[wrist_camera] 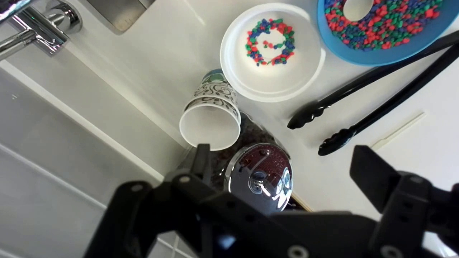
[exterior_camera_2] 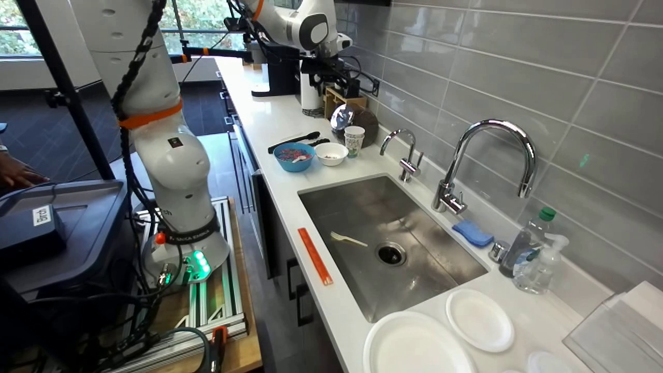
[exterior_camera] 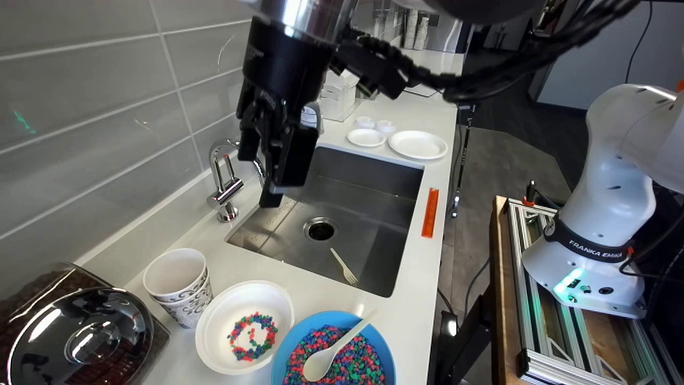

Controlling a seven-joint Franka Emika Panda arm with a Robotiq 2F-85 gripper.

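Note:
High over the counter, my gripper is open, its two black fingers spread wide with nothing between them. Below it in the wrist view stand patterned paper cups (wrist_camera: 211, 124), stacked one in another, and a white bowl (wrist_camera: 301, 64) with a thin ring of coloured pebbles inside. Beside that bowl is a blue bowl (wrist_camera: 365, 53) full of red, green and blue pebbles, a white spoon (exterior_camera: 330, 354) resting in it. A shiny round lid (wrist_camera: 260, 195) tops a container of dark brown contents by the wall. Black tongs (wrist_camera: 378, 84) lie near the blue bowl.
A pale fork (exterior_camera: 344, 266) lies in the steel sink (exterior_camera: 378, 192). Taps (exterior_camera_2: 491, 127) rise along the wall side. On the front edge rests an orange strip (exterior_camera_2: 315, 256). White plates (exterior_camera_2: 413, 345) sit beyond the sink.

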